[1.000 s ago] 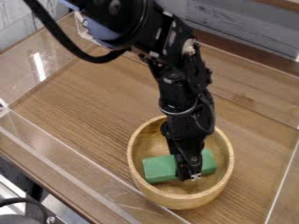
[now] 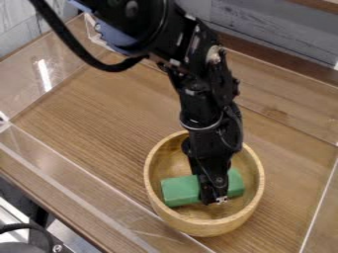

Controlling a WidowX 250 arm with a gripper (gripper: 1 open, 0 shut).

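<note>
A light wooden bowl [image 2: 166, 158] stands on the wooden table in the lower middle of the camera view. Inside it lies a green block [image 2: 180, 192], partly covered by the black gripper [image 2: 214, 190], which reaches down from above into the bowl. The gripper is shut on the block, its fingertips low over the block's middle; the exact contact is hard to see.
The wooden table [image 2: 99, 119] is clear left of and behind the bowl. Clear plastic edging runs along its left side, with dark cables [image 2: 27, 227] at the lower left. A pale panel stands along the back.
</note>
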